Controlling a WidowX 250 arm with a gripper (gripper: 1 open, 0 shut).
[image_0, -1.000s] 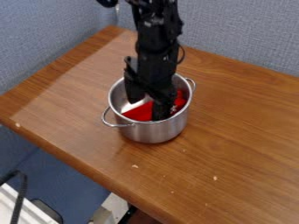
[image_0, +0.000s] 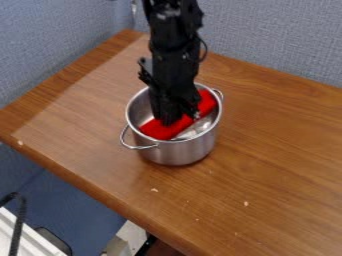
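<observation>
A steel pot (image_0: 183, 150) with two loop handles stands on the wooden table. Red material (image_0: 163, 128) lies inside it, also showing at the pot's right. The black gripper (image_0: 173, 105) reaches down from above into the pot, over the red material. Its fingertips are dark and hard to make out, and whether anything is between them cannot be seen.
Bare wooden table (image_0: 274, 170) spreads to the right and at the upper left. Blue-grey padded walls stand behind and left. A black cable (image_0: 16, 230) hangs beyond the table's lower left edge.
The gripper has shifted left and slightly up within the pot since about a second ago, and more of the red material shows now.
</observation>
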